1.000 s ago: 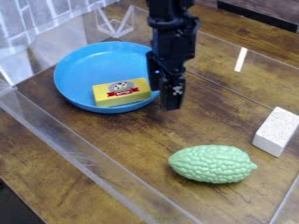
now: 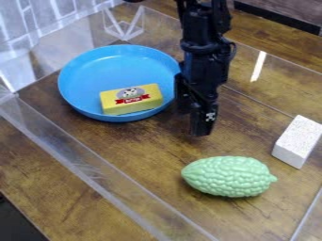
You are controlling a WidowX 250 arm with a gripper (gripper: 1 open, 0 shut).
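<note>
My black gripper [image 2: 197, 105] hangs low over the wooden table, just right of a blue plate [image 2: 88, 64]; whether its fingers are open or shut is unclear. A yellow butter-like box [image 2: 131, 100] with a cow label lies in the front of the plate. A green bumpy gourd [image 2: 229, 177] lies toward the front right, and a white block [image 2: 297, 141] sits at the right edge.
Clear plastic walls run along the left, front and right sides of the wooden table [image 2: 151, 160]. The middle and front left of the table are bare. A tiled surface shows at the back left.
My gripper has moved slightly right and down from beside the plate's edge over the last second. The plate, box, gourd and block look unmoved.
</note>
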